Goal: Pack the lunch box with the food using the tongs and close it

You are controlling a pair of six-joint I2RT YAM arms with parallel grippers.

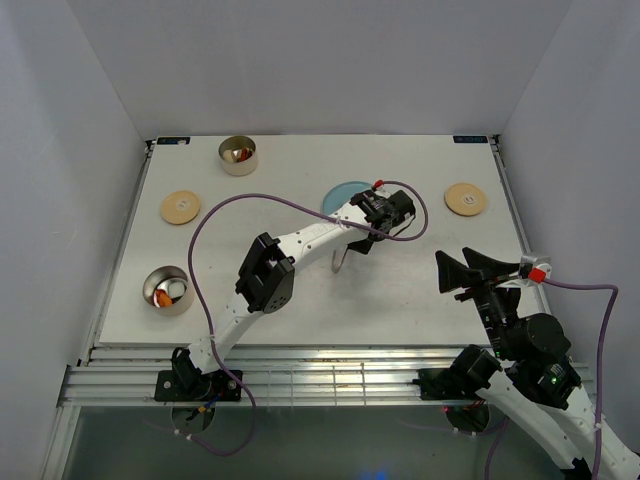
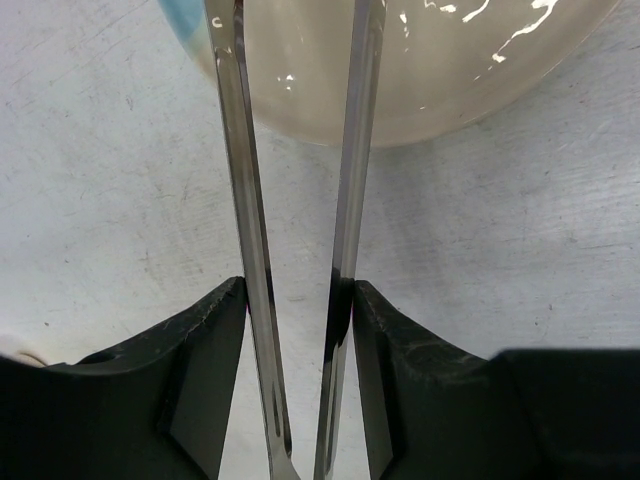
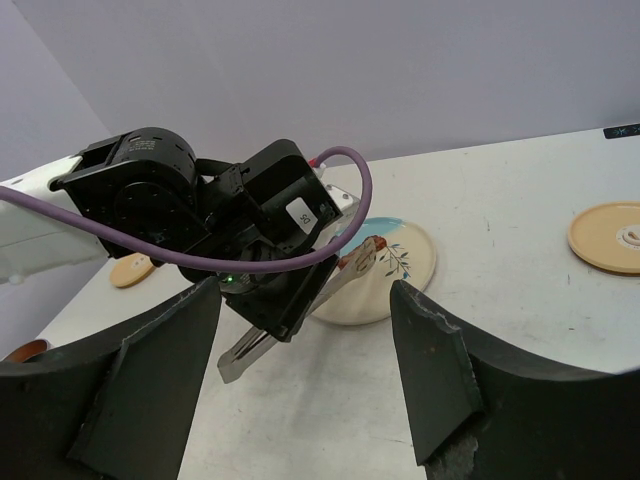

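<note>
In the left wrist view, my left gripper has its fingers pressed on the two arms of metal tongs (image 2: 350,200), which stand a little apart. Below them lies a round plate (image 2: 450,85), cream with a blue part. From the right wrist view, the tongs' far end is over the plate (image 3: 405,285), with a reddish-brown piece of food (image 3: 378,243) at it; whether that piece is gripped or resting, I cannot tell. My right gripper is open and empty, off to the table's right front.
Two round metal containers hold food: one at the back left (image 1: 250,166), one at the front left (image 1: 172,311). Tan round lids lie flat on the left (image 1: 180,207) and right (image 1: 465,199). The table's front middle is clear.
</note>
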